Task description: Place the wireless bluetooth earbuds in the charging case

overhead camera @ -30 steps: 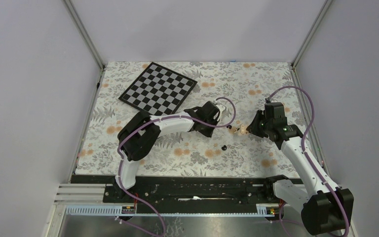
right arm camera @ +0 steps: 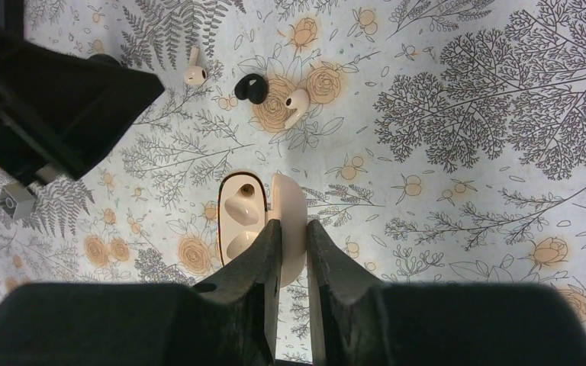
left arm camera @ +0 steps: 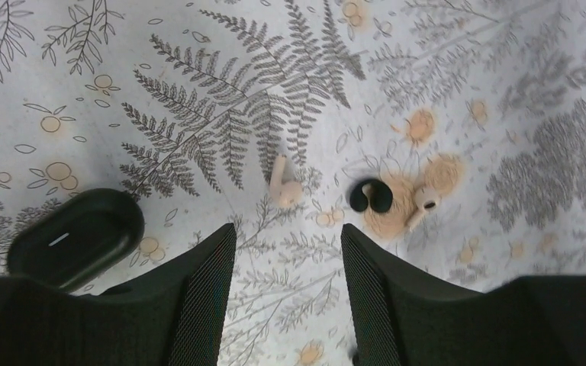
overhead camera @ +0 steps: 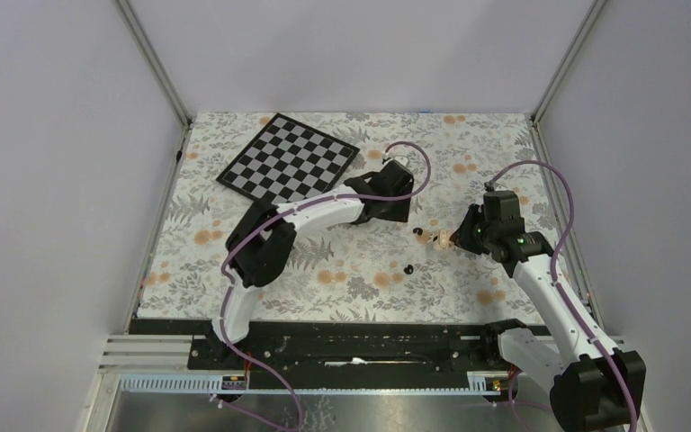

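My right gripper is shut on the lid (right arm camera: 293, 202) of a cream charging case (right arm camera: 242, 217). The case hangs open, and both its wells look empty in the right wrist view. Two cream earbuds lie apart on the patterned surface: one earbud (left arm camera: 284, 192) has its stem pointing up in the left wrist view, the other earbud (left arm camera: 425, 201) is farther right. Open and empty, my left gripper is above the surface. In the top view it is left of the case, and its fingertips are hard to make out.
A dark curved piece (left arm camera: 370, 196) lies between the earbuds, close to the right one. A dark rounded object (left arm camera: 80, 236) is left of them. A checkered board (overhead camera: 288, 160) occupies the back left. The surface's front left is clear.
In the top view the left gripper has swung toward the back of the surface and slightly right. The right gripper and the charging case have hardly moved.
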